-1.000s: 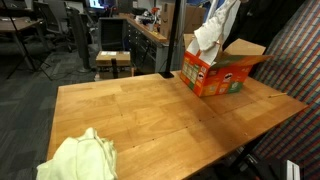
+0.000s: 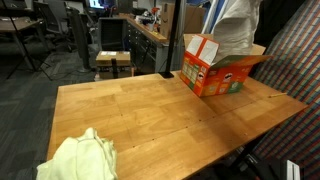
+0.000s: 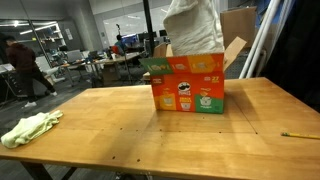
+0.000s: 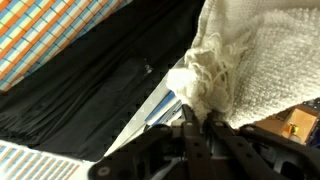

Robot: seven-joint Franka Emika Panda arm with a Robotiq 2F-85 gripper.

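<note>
A white cloth (image 4: 225, 70) hangs from my gripper, which is shut on it in the wrist view; the cloth covers much of the fingertips. Both exterior views show the hanging cloth (image 2: 238, 25) over the red-and-green cardboard box (image 2: 215, 80), while the gripper is out of their frame. The lower end of the cloth (image 3: 195, 28) comes down to the open top of the box (image 3: 188, 97); whether it dips inside cannot be told. Another pale cloth (image 2: 78, 158) lies crumpled on the near left of the table, far from the box.
The wooden table (image 2: 140, 115) is bare between the crumpled cloth and the box. Open cardboard flaps (image 3: 234, 50) stick up around the box. A pencil-like stick (image 3: 299, 135) lies on the tabletop right of the box. A dark upright pole (image 2: 174, 35) stands behind the table.
The hanging cloth has moved right from the box's left side. Now it has come lower and spreads wider over the box. The box and crumpled cloth have not moved.
</note>
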